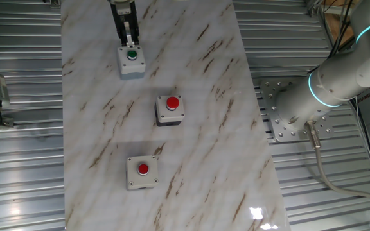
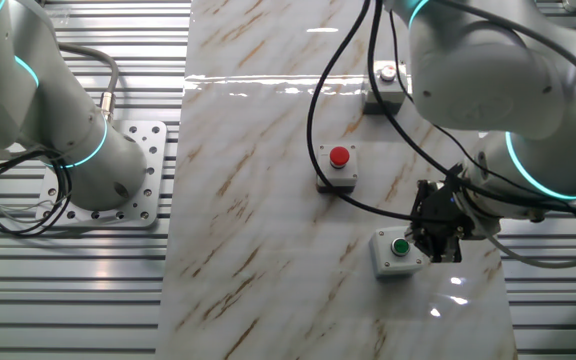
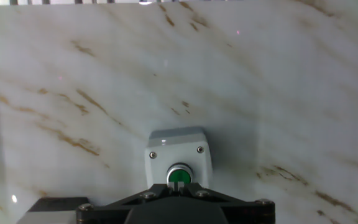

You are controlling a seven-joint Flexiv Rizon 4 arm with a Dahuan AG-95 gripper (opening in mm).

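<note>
A grey-white box with a green push button (image 1: 132,55) sits at the far end of the marble table. My gripper (image 1: 130,44) hovers by that box's far edge, fingertips drawn together. In the wrist view the shut gripper overlaps the lower part of the green button (image 3: 179,175); nothing shows between its fingers. From exterior view 2 the gripper (image 2: 436,250) is just beside the green button (image 2: 400,246). Whether the tips touch the box or button cannot be told.
Two boxes with red buttons stand on the marble table (image 1: 211,160): one with a raised red button (image 1: 173,102) mid-table, another with a flatter red button (image 1: 143,169) nearer the front. In the wrist view part of a grey box (image 3: 51,214) shows lower left. The table's right side is clear.
</note>
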